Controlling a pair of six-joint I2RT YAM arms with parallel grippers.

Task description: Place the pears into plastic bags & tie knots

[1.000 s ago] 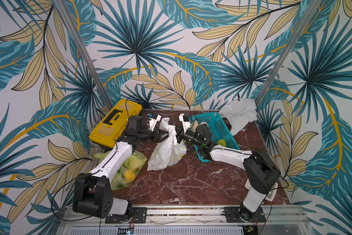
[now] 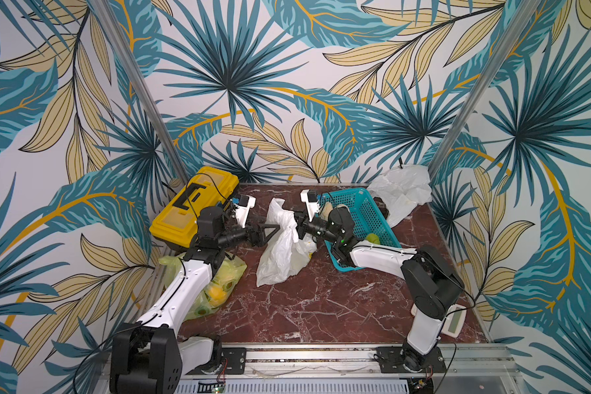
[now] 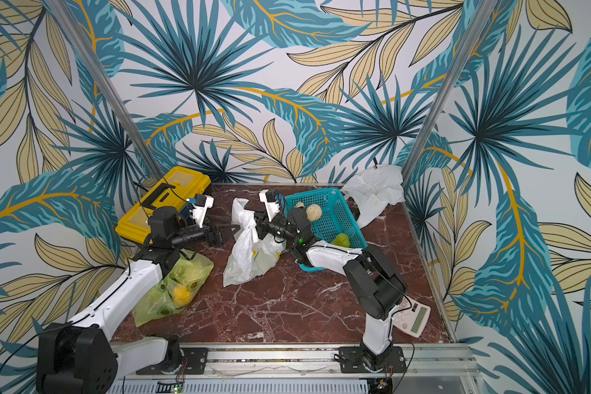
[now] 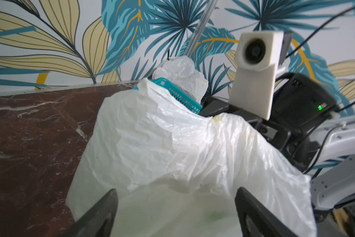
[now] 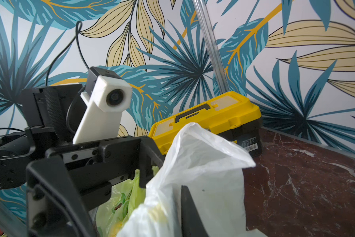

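A white plastic bag (image 2: 283, 252) hangs upright near the table's middle, its upper part bunched at my right gripper (image 2: 300, 224), which is shut on it. One of its fingertips shows against the plastic. In the left wrist view, a faint green patch shows through the bag (image 4: 177, 158). My left gripper (image 2: 273, 231) is just left of the bag; its fingers (image 4: 100, 213) are spread apart in front of the plastic, gripping nothing. A green pear (image 3: 340, 240) lies in the teal basket (image 3: 340, 197). At the left, a tied-looking yellow-green bag (image 3: 196, 269) holds fruit.
A yellow toolbox (image 2: 193, 205) stands at the back left, close to the left arm. Another white bag (image 2: 403, 190) lies crumpled behind the basket. A calculator (image 3: 413, 317) sits at the right front. Bare table (image 2: 328, 308) lies in front of the hanging bag.
My left gripper was nearer the bag about a second ago and has drawn back to the left. The right arm has stayed almost still, with the bag at its gripper.
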